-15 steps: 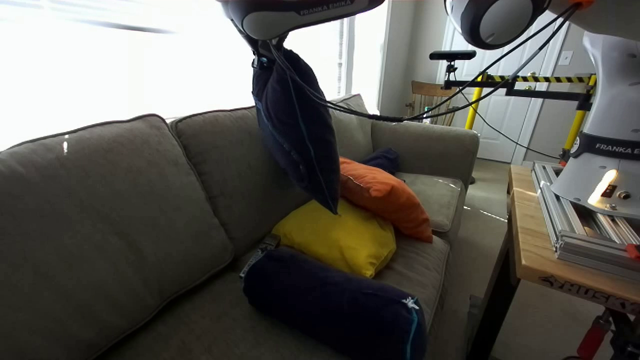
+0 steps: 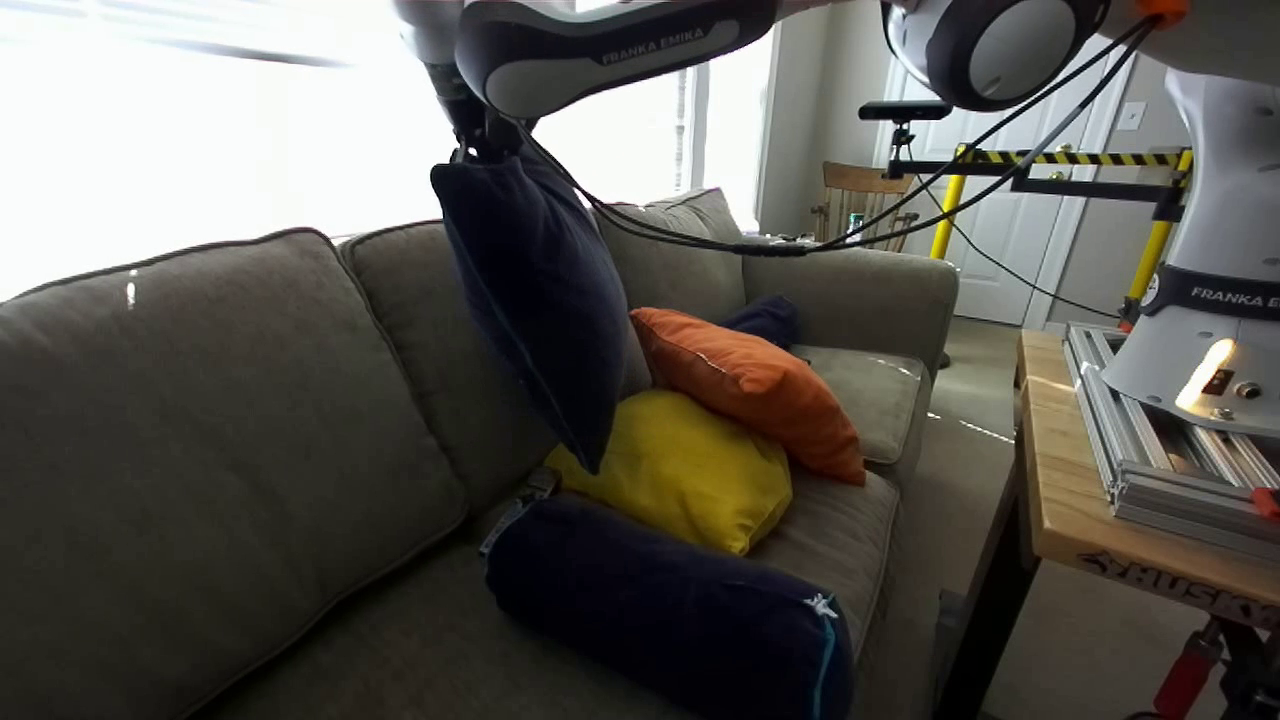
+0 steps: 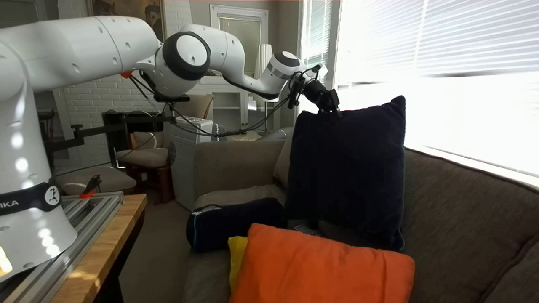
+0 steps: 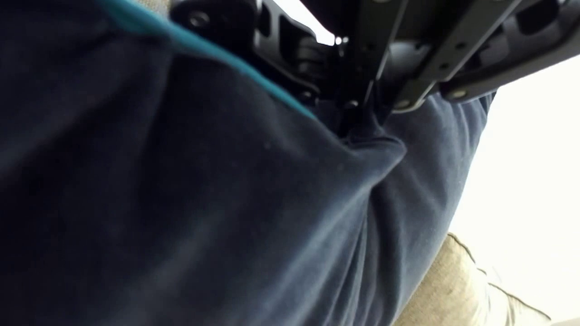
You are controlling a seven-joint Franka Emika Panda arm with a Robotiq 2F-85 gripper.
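Note:
A large navy square pillow (image 2: 540, 300) hangs from my gripper (image 2: 485, 156) over the couch, close to its backrest. In the wrist view the fingers (image 4: 352, 103) pinch a fold of the pillow's dark fabric (image 4: 261, 206) near its teal-piped edge; the fingertips are partly hidden in the cloth. From the other side, the pillow (image 3: 348, 171) hangs broad and nearly upright below the gripper (image 3: 333, 111). A yellow pillow (image 2: 672, 468), an orange pillow (image 2: 756, 382) and a navy bolster (image 2: 660, 600) lie on the couch seat.
The grey couch (image 2: 180, 456) has its backrest along a bright window. Another dark blue item (image 2: 765, 319) rests near the far armrest. My base stands on a wooden workbench (image 2: 1056, 480). The seat's near left part is clear, and a cable (image 2: 768, 248) droops from the arm.
The gripper and the navy pillow have moved left and nearer in exterior view 1, with the pillow's bottom corner lower. The pillows and bolster on the seat have stayed put.

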